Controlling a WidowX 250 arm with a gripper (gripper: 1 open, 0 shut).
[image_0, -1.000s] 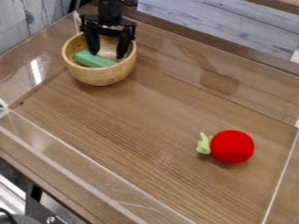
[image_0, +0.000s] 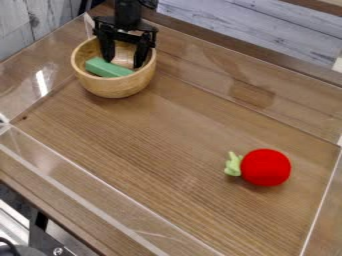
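My black gripper (image_0: 126, 40) reaches from the top of the camera view down into a light wooden bowl (image_0: 120, 86) at the upper left, its fingers open. A green block (image_0: 107, 68) lies in the bowl, just below and left of the fingers; whether they touch it I cannot tell.
A red round vegetable (image_0: 266, 168) with a pale green top lies on the wooden table (image_0: 160, 190) at the lower right. The middle and lower part of the table are otherwise clear. A light wall runs along the back.
The gripper sits slightly further right than before. The bowl and red vegetable look unmoved.
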